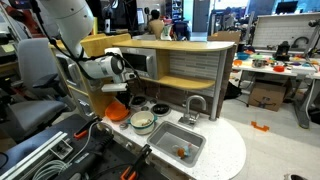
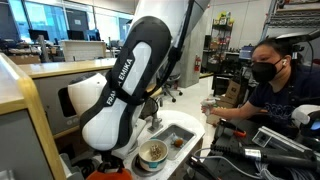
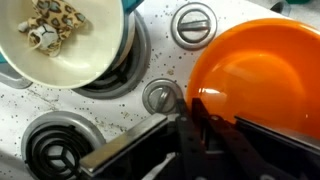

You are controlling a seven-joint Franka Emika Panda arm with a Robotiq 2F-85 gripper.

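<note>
An orange bowl fills the right side of the wrist view, its near rim reaching in between the fingers. My gripper is shut on that rim, above the stove top. From the side the orange bowl shows at the left end of the counter, under the arm. In the other exterior view, part of the orange bowl appears at the bottom edge, with the gripper over it. The wrist view hides the bowl's underside, so I cannot tell whether it touches the stove.
A pale pot with a leopard-print toy inside stands on a burner beside the bowl. Another coil burner is bare. The sink and faucet lie to the right; the counter's right end is clear.
</note>
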